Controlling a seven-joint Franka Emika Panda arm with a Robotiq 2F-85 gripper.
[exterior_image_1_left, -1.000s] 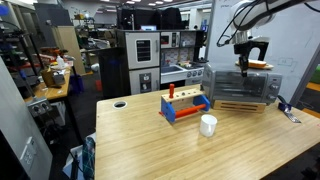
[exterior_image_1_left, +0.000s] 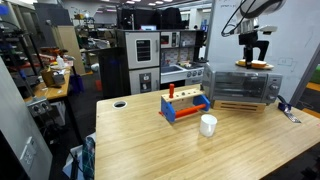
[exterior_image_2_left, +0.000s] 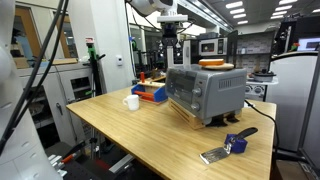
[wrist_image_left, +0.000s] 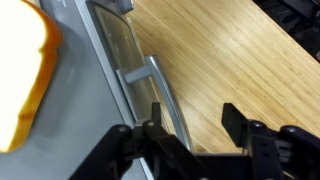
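Note:
My gripper hangs high by the front of the silver toaster oven (exterior_image_2_left: 208, 94), its dark fingers apart with a clear gap. In the wrist view, the oven's grey door handle (wrist_image_left: 166, 88) passes below and between the fingers without visible contact. Exterior view 1 has the gripper (exterior_image_1_left: 248, 54) over the oven's upper front edge. On the oven's top lies a slice of bread (wrist_image_left: 22, 65) with a brown crust, left of the fingers. The oven door looks closed, and the glass hides its inside.
A white mug (exterior_image_1_left: 208, 125) and a blue tray (exterior_image_1_left: 185, 106) stand on the wooden table (exterior_image_1_left: 160, 145). By the oven's other side are a blue object (exterior_image_2_left: 237, 143) and a spatula (exterior_image_2_left: 215, 155). The front of the table is largely bare.
The gripper has risen from in front of the oven to above its upper edge. The oven, bread, mug and tray look unmoved.

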